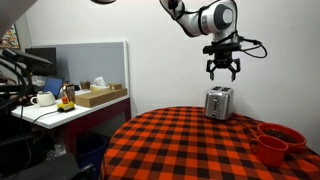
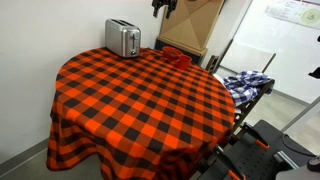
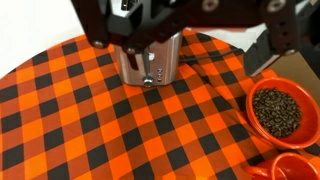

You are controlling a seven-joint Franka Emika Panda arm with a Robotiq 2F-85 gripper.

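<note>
A silver toaster (image 1: 218,103) stands upright at the back of the round table with its red-and-black checked cloth (image 1: 180,140). In front of it, higher than its top, hangs my gripper (image 1: 223,76), open, its fingers pointing down with nothing between them. Part of the toaster (image 3: 150,65) shows behind the blurred gripper in the wrist view, with its lever and knob on the visible face. A red bowl of dark beans (image 3: 279,110) and a red mug (image 3: 288,168) sit to the right. In exterior view 1 the bowl (image 1: 283,136) is behind the mug (image 1: 268,151).
Most of the checked table is bare. A white wall (image 2: 60,25) rises behind the toaster. At the left, a separate desk holds a cardboard box (image 1: 95,97) and a white mug (image 1: 45,98). A chair with a checked cloth (image 2: 248,85) stands right of the table.
</note>
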